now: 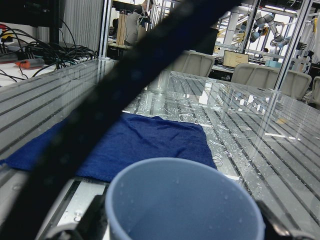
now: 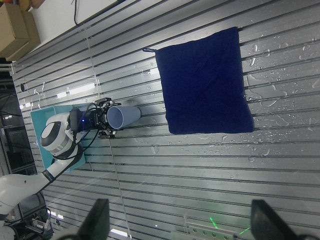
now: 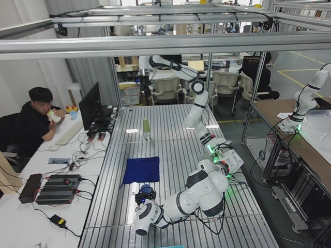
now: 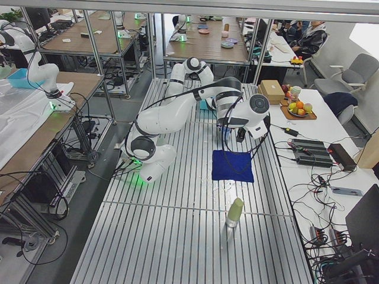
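A blue cup is held low over the slatted table by my left gripper [image 3: 145, 195], which is shut on it; in the left wrist view its rim [image 1: 185, 170] fills the bottom. Just beyond lies a dark blue cloth [image 2: 202, 82], flat, with water drops around it on the metal. My right gripper looks down from above on cloth and cup; its two blurred fingertips stand wide apart, open and empty. A green-topped bottle [image 4: 234, 213] stands upright past the cloth.
A teal tray [image 2: 45, 120] sits behind the left gripper. The slatted table [image 4: 166, 236] is otherwise mostly clear. A white side desk with monitor, power units and cables runs along one side, where a person sits.
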